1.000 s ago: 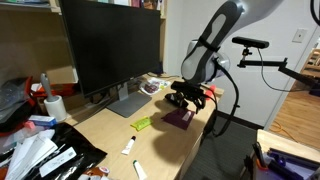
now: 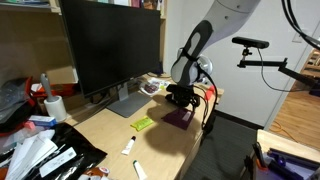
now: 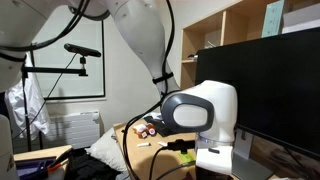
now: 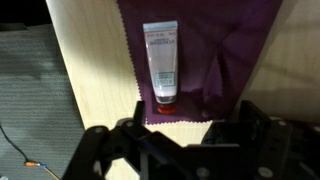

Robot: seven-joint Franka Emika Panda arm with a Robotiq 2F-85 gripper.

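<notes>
A small white tube with a red cap [image 4: 163,65] lies flat on a dark purple cloth [image 4: 205,50] in the wrist view. Below the cap end, my gripper stands open with nothing between its fingers. Exterior view 1 has the gripper [image 2: 182,97] close above the far end of the cloth [image 2: 180,118], at the table's far right; the tube cannot be made out there. In exterior view 2 the white arm hides the cloth and tube.
A green packet [image 2: 143,124] and two white items lie nearer on the wooden table [image 2: 115,130]. A large black monitor [image 2: 112,45] stands along the back. Papers and dark bags crowd the left; the table's middle is mostly clear.
The arm has swung slightly toward the monitor side, its gripper shifting a little left in exterior view 1. Objects on the table look unmoved.
</notes>
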